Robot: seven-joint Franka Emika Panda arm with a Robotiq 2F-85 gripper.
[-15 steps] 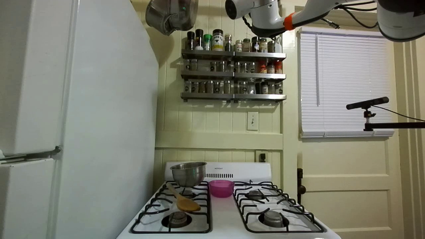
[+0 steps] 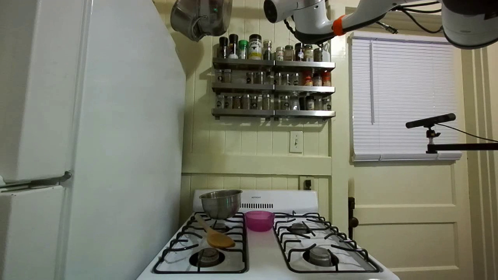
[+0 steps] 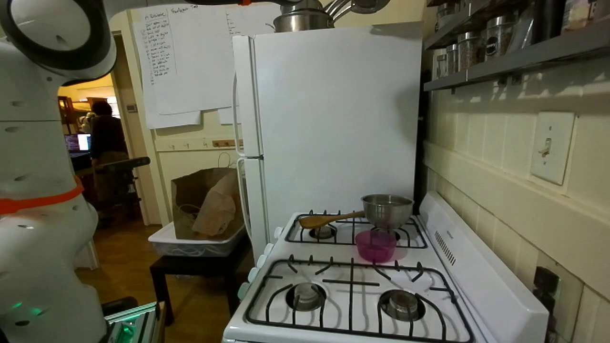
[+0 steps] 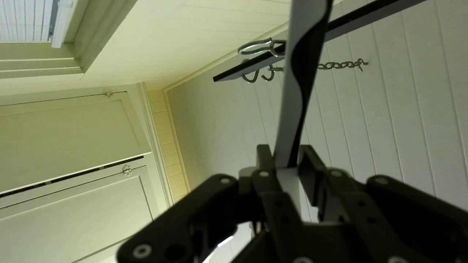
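In the wrist view my gripper is shut on a long shiny metal handle, which runs up out of the frame between its fingertips. What the handle belongs to cannot be seen there. Exterior view 1 shows only part of my white arm, along the top edge. A steel bowl is at the back left of the stove. The wooden spoon lies slanted across the left grates, and a pink bowl stands between the grates.
A black bar with metal hooks and a chain passes close by the handle. Metal pots show above the fridge, and another pot appears at the top of exterior view 1. Spice shelves line the wall. The right burners are bare.
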